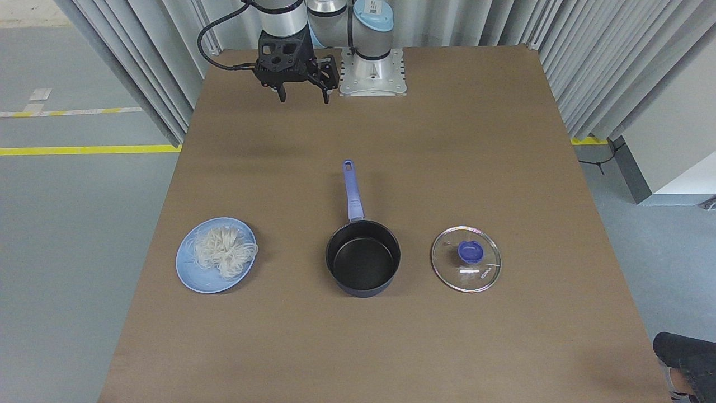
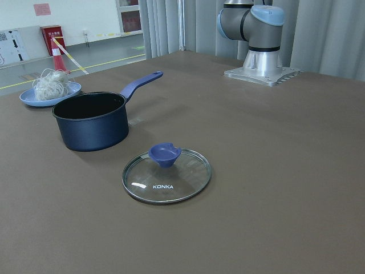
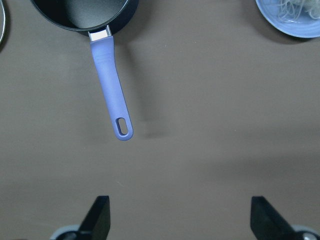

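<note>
A dark saucepan (image 1: 363, 258) with a blue handle (image 3: 107, 80) sits mid-table, handle pointing toward the robot. A glass lid (image 1: 466, 268) with a blue knob (image 2: 165, 153) lies beside it, opposite a blue plate (image 1: 191, 272) holding white noodle-like strands (image 1: 225, 249). At the table's far end in the front view, my gripper (image 1: 303, 95) hangs over the tabletop, apart from all three items. In the wrist view the fingers (image 3: 97, 217) are spread wide with bare table between them; the pan handle is ahead of them.
The robot base (image 1: 376, 80) stands at the back edge of the brown table (image 1: 376, 342). The area between base and pan is clear, as is the front of the table. Curtains hang behind the robot.
</note>
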